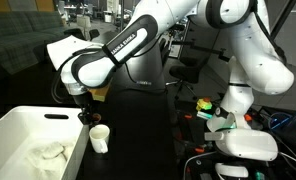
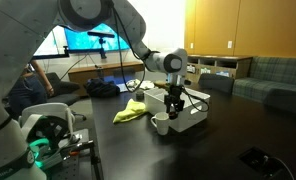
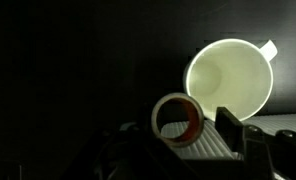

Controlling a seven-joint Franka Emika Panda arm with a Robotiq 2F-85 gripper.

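A white mug (image 3: 228, 80) stands upright on the dark table, its handle at the upper right in the wrist view. The same mug (image 1: 100, 141) is beside the white box in exterior view 1. Close against the mug is a small round, hollow object (image 3: 195, 127) with a pale rim and brownish-orange inner wall. It is up off the table, my gripper's fingers (image 3: 229, 127) apart on either side. In exterior view 2 the gripper (image 2: 173, 109) is just behind the mug (image 2: 161, 125), the small object mostly hidden.
A white box (image 1: 18, 150) with pale cloth inside stands beside the gripper, its wall very close. A yellow cloth (image 2: 131, 110) lies on the table farther off. The dark table (image 1: 148, 140) is clear on the mug's other side.
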